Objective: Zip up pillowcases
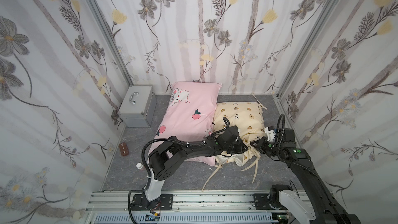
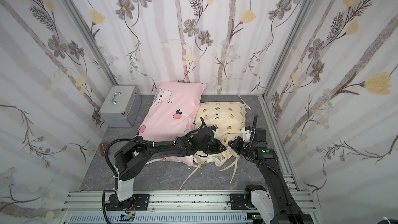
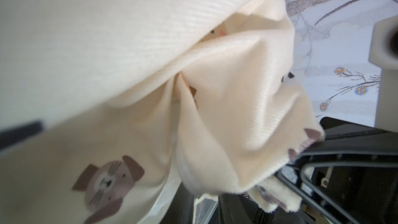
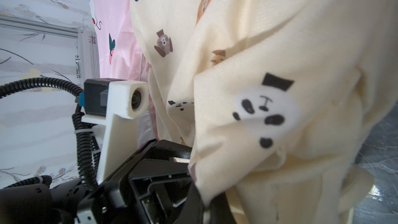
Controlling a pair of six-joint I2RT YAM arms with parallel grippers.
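A cream pillowcase (image 1: 238,116) printed with animal faces lies at the right, its near end bunched, with long ties trailing onto the floor. My left gripper (image 1: 242,148) is down at that bunched end. Its wrist view shows folded cream cloth (image 3: 228,83) filling most of the frame; whether the gripper is open or shut is unclear. My right gripper (image 1: 255,144) meets it from the right at the same bunch and is shut; cloth (image 4: 265,112) covers its fingertips in the right wrist view. A pink pillow (image 1: 188,116) lies beside the cream one, partly under my left arm.
A silver case (image 1: 136,112) stands at the back left, with a small brown object (image 1: 123,149) and a white round object (image 1: 139,166) on the floor in front. Grey floor (image 1: 174,178) is clear along the front edge. Walls close in on three sides.
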